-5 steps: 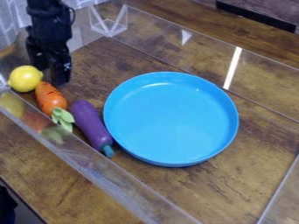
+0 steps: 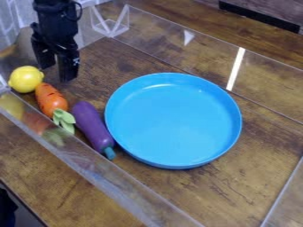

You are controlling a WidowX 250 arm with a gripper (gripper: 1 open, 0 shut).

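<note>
My black gripper (image 2: 57,58) hangs at the upper left of the camera view, open, just behind and above a yellow lemon (image 2: 27,78). An orange carrot (image 2: 50,99) with green top lies in front of the lemon, and a purple eggplant (image 2: 90,126) lies beside it, nearer the middle. A large blue plate (image 2: 173,120) sits on the wooden surface to their right.
Clear plastic walls surround the work area, one running along the lower left beside the vegetables. The wooden floor (image 2: 142,58) behind the plate is bare.
My gripper has shifted slightly at the upper left. The lemon, carrot, eggplant and plate have stayed in place.
</note>
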